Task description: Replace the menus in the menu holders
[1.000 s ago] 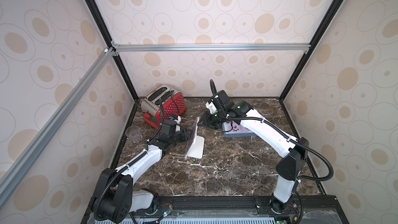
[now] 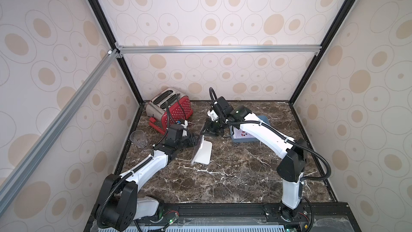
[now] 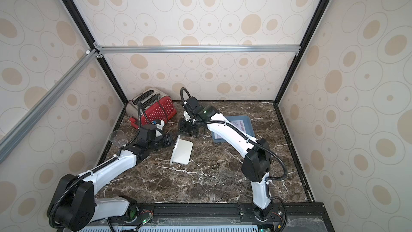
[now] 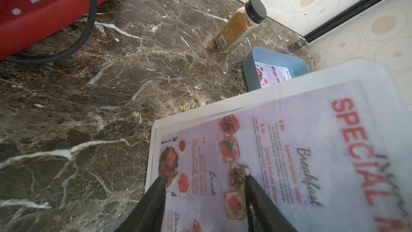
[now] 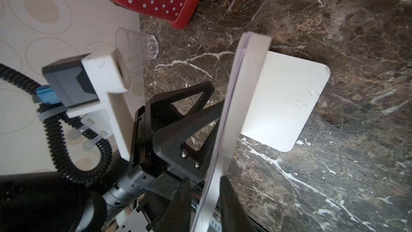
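The menu holder, with a white base (image 5: 285,103) and an upright, leaning panel (image 5: 242,90), stands mid-table. A printed menu (image 4: 201,163) with food pictures shows on the panel's face in the left wrist view. Against that face, my left gripper has its fingers apart; whether anything lies between them cannot be made out. From the far side, my right gripper reaches the panel's upper end. Its fingers are apart with the panel's edge between them, and a gap shows on one side. Another menu (image 4: 272,73) lies in the blue tray (image 4: 251,73).
A red toaster (image 2: 182,111) stands at the back left and a clear cup (image 2: 138,138) at the left edge. Behind the holder is a black-capped spice bottle (image 4: 238,28). The front and right of the table are clear.
My right gripper has moved left and slightly down, from beside the panel onto its upper end. The left arm and the holder look nearly unmoved.
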